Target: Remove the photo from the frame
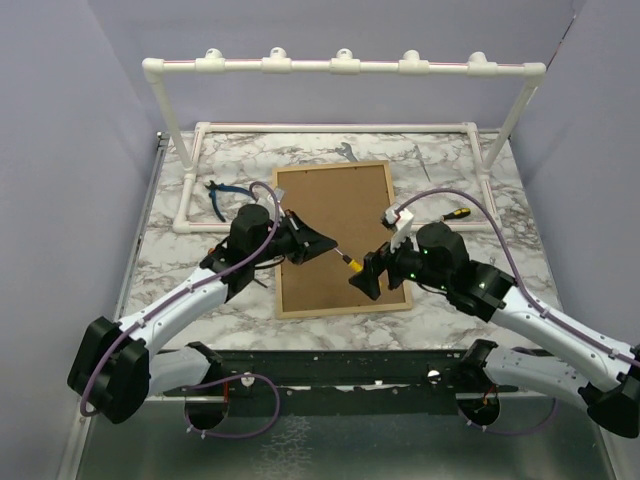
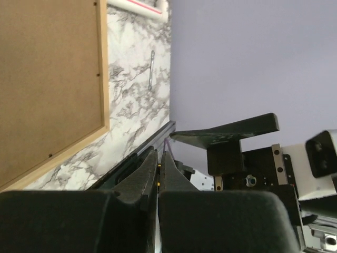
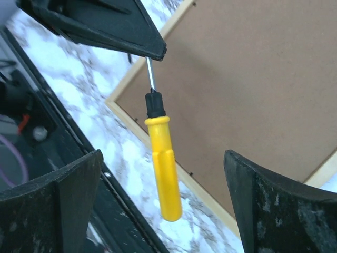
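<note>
A yellow-handled screwdriver (image 3: 165, 174) hangs over the frame by its metal shaft, which my left gripper (image 1: 334, 246) is shut on. Its handle points away from those fingers, between the wide-open fingers of my right gripper and touching neither. In the left wrist view the fingers (image 2: 138, 182) nearly meet and hide most of the tool. The picture frame (image 1: 345, 312) lies back side up, its brown backing board (image 1: 330, 205) in place. Small dark tabs (image 2: 98, 75) sit along the frame's inner edge.
Blue pliers (image 1: 228, 188) lie left of the frame; a wrench (image 1: 346, 152) lies behind it. Another yellow-black screwdriver (image 1: 456, 214) rests to the right. A white pipe rack (image 1: 345, 66) spans the back. Bare marble shows right of the frame.
</note>
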